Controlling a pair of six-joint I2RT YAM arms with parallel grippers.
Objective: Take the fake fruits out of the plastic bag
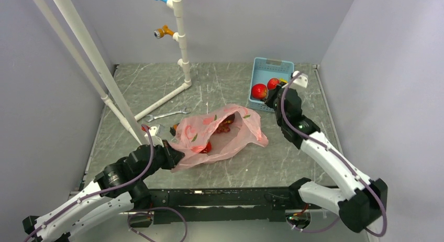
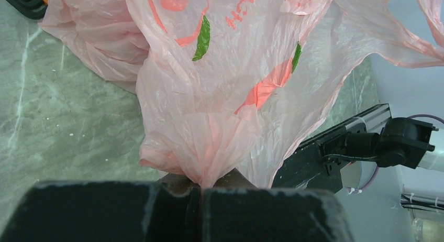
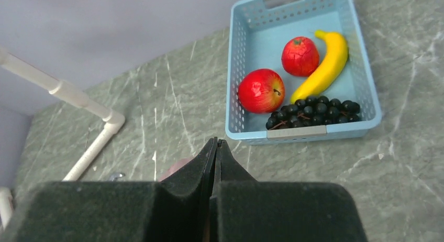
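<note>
The pink plastic bag (image 1: pixel 238 142) lies mid-table with its mouth facing right. Inside it, a red pepper-like fruit (image 1: pixel 206 147) and red grapes (image 1: pixel 223 126) show, with a dark round fruit (image 1: pixel 230 118) behind. My left gripper is shut on the bag's gathered left edge. My right gripper is shut, nothing between its fingers, away from the bag and near the front of the blue basket (image 3: pixel 229 90). That basket holds two red fruits, the larger being the apple (image 3: pixel 262 91), plus a yellow banana (image 3: pixel 327 64) and black grapes (image 3: pixel 314 112).
A wrench (image 1: pixel 167 114) lies behind the bag on the left. White pipes (image 1: pixel 162 101) stand at the back left, with an orange valve (image 1: pixel 166 31) up on one. A dark-and-orange object (image 1: pixel 173 129) sits at the bag's left side. Marble table is bare right of the bag.
</note>
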